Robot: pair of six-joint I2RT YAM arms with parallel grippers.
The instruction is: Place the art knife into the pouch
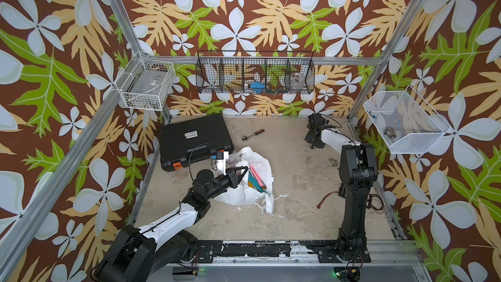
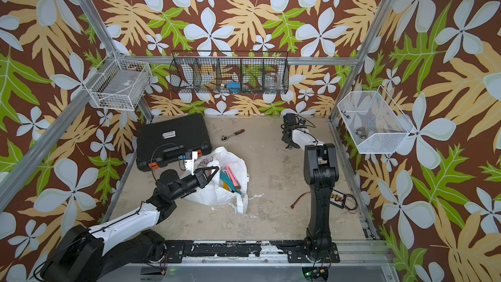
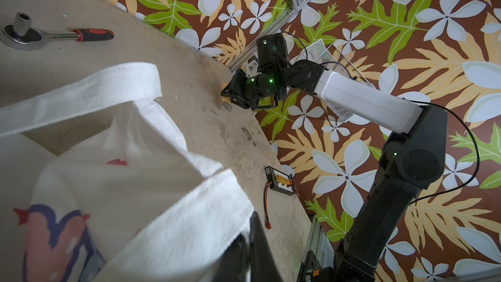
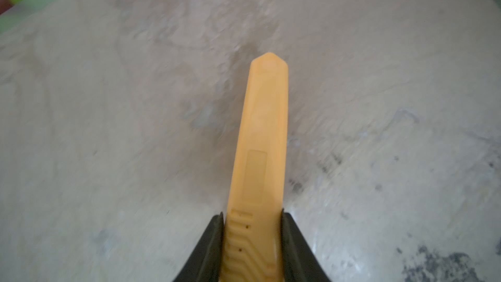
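A yellow art knife (image 4: 261, 141) points away from my right gripper, which is shut on its near end; the floor shows blurred beyond it. In the top left view the right gripper is at the back right, well away from the pouch. The white cloth pouch (image 1: 237, 196) lies open at centre left, with pink and teal things inside. My left gripper (image 1: 244, 170) is shut at its rim. In the left wrist view the pouch's raised edge (image 3: 208, 214) runs to the dark fingers (image 3: 255, 250) and partly covers them.
A black case (image 1: 195, 138) lies behind and left of the pouch, a ratchet wrench (image 1: 253, 135) behind it. A small board with a red cable (image 2: 341, 198) lies near the right arm. Floor between pouch and right gripper is clear. Wire baskets hang on the frame.
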